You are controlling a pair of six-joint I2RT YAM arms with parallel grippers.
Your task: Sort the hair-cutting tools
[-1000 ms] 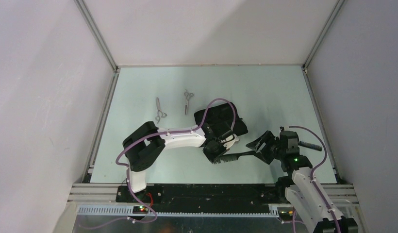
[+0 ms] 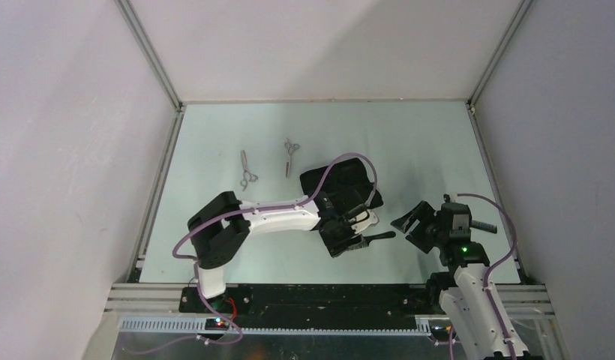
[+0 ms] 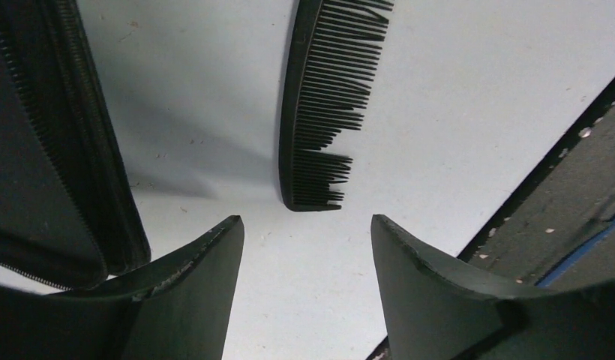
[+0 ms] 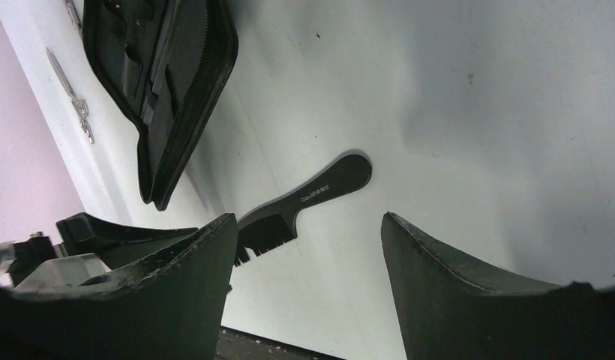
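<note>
A black handled comb [image 2: 381,235] lies flat near the front of the table; its printed handle [image 4: 331,184] is bare in the right wrist view. My left gripper is open at the toothed end of the comb [image 3: 291,127], whose tip shows ahead of the gap between the fingers, apart from both. To the right of the handle, my right gripper stands open with nothing between its fingers. The black zip case [image 2: 342,177] lies open behind the comb, partly hidden by the left arm. Two silver scissors [image 2: 247,172] lie at the back left.
A second dark comb [image 2: 484,226] lies near the right edge, beyond the right gripper. The case's zipped edge [image 3: 87,150] is close to the left gripper's left finger. Bare table spreads across the back and right. The dark front rail [image 2: 331,304] borders the table.
My right gripper has drawn back to the right, off the comb's handle end. The left gripper has shifted a little to the right along the comb, which has stayed in place.
</note>
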